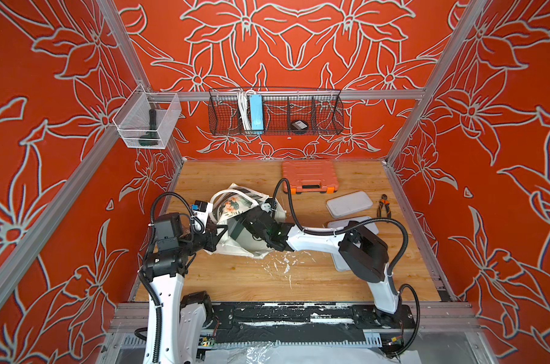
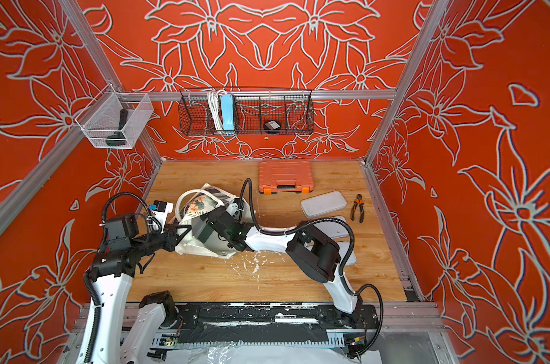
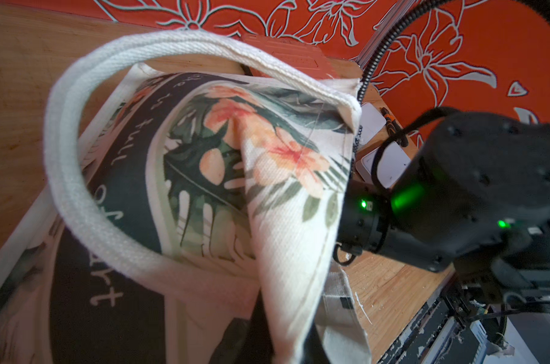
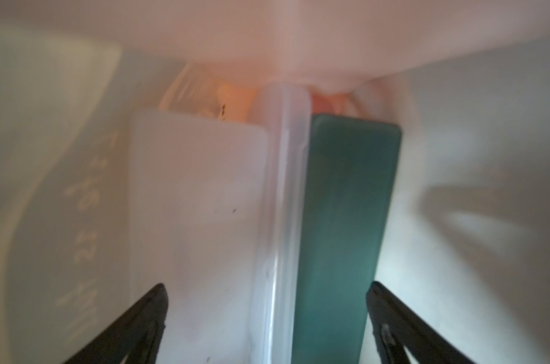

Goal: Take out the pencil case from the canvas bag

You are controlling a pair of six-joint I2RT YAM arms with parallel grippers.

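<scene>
The cream canvas bag (image 1: 241,245) with floral panel and rope handle lies open at centre-left. My left gripper (image 1: 220,230) is at its left edge; in the left wrist view it is shut on the folded fabric (image 3: 287,254). My right gripper is inside the bag, open, its fingers either side of a pale translucent case (image 4: 202,224) and a dark green flat item (image 4: 347,224). I cannot tell which is the pencil case.
An orange toolbox (image 1: 309,173) sits behind the bag. Pale flat boxes (image 1: 347,203) and pliers (image 1: 384,206) lie right. A wire basket (image 1: 329,115) and clear bin (image 1: 159,136) hang above.
</scene>
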